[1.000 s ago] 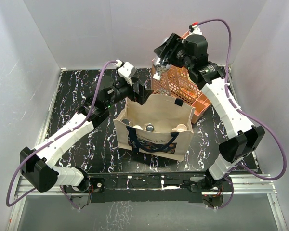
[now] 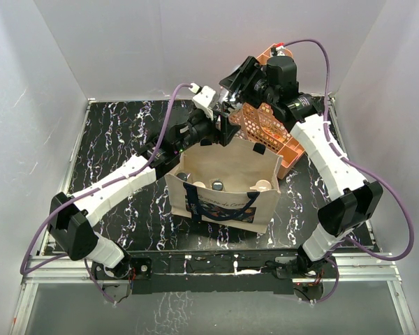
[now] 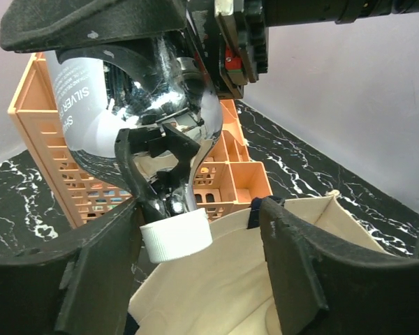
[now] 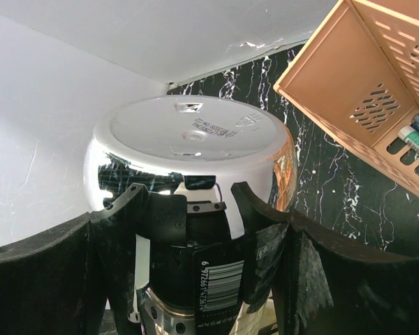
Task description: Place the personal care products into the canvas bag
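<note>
A silver bottle with a white cap is held high above the beige canvas bag (image 2: 216,166) by my right gripper (image 2: 246,85); in the right wrist view its base (image 4: 188,129) faces the camera. My left gripper (image 2: 223,128) is just below it, fingers apart on either side of the white cap; whether they touch it is unclear. Several round items, among them a dark lid (image 2: 217,185) and a pale one (image 2: 262,185), sit inside the bag.
An orange perforated basket (image 2: 286,143) stands behind the bag to the right, with small tubes (image 4: 413,139) inside. Grey walls enclose the marble surface (image 2: 115,139), which is clear on the left.
My left gripper has moved right, to the bottle's cap. My right gripper, with the bottle, has shifted slightly down and sideways.
</note>
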